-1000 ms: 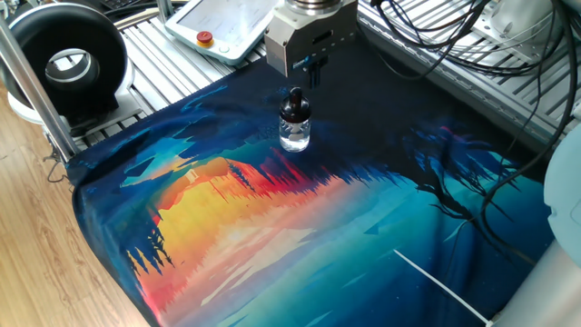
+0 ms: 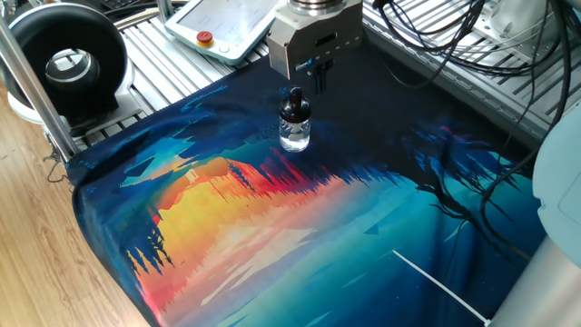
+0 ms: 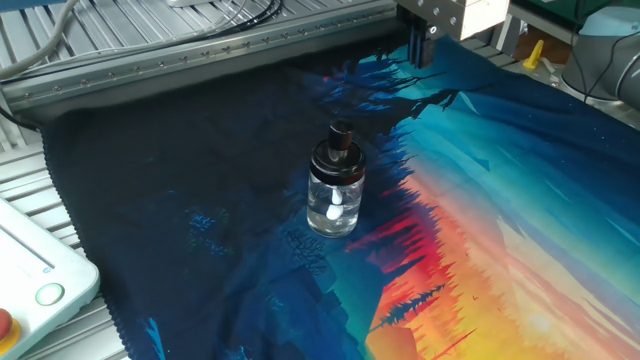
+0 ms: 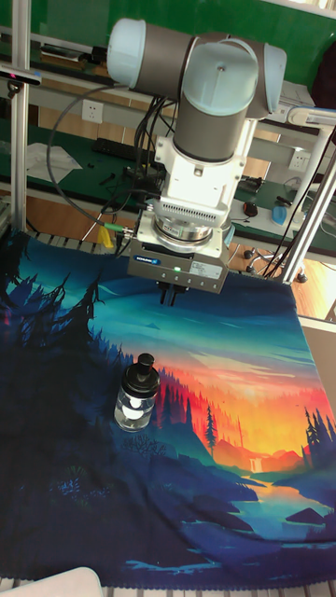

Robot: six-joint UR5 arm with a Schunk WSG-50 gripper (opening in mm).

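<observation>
A clear glass bottle (image 2: 295, 133) with a black dropper cap stands upright on the printed cloth (image 3: 150, 200), holding clear liquid. The bottle (image 3: 336, 204) is fully visible in exterior view 2, and likewise the bottle (image 4: 135, 403) in exterior view 3. My gripper (image 2: 320, 89) hangs above the cloth, pointing down, apart from the bottle. In exterior view 2 the gripper (image 3: 420, 62) shows at the top, beyond and to the right of the bottle. Its short dark fingers (image 4: 163, 293) look close together with nothing seen between them; how far apart they stand is unclear.
A teach pendant (image 2: 222, 23) with a red button lies at the cloth's edge. Black cables (image 2: 431, 32) run over the slatted table on the right. A black spool (image 2: 68, 68) stands at the left. Around the bottle the cloth is clear.
In exterior view 1 my gripper has shifted slightly right and down, and the arm at the right edge has moved a little left. The bottle stays in place.
</observation>
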